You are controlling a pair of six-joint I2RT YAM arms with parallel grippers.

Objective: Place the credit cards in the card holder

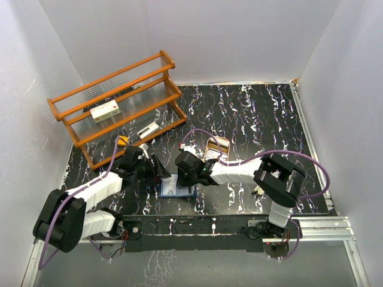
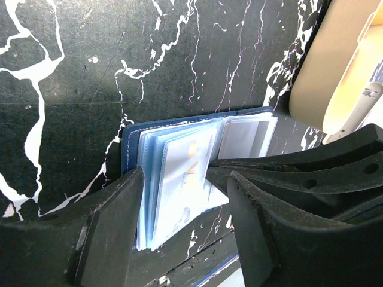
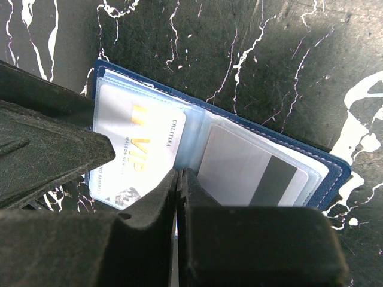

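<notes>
The open card holder [image 1: 170, 186] lies on the black marbled table between my two grippers. Its clear sleeves hold a white VIP card [image 3: 134, 140] and a grey card with a dark stripe [image 3: 245, 167]. My left gripper is part open low at the holder, its fingers either side of the sleeves' lower part, with no clear grip on them. My right gripper is shut over the holder, its tips at the sleeves; nothing shows between them.
A tan box with cards [image 1: 216, 148] stands just behind my right gripper. A wooden rack [image 1: 119, 104] stands at the back left. The table's back right is clear.
</notes>
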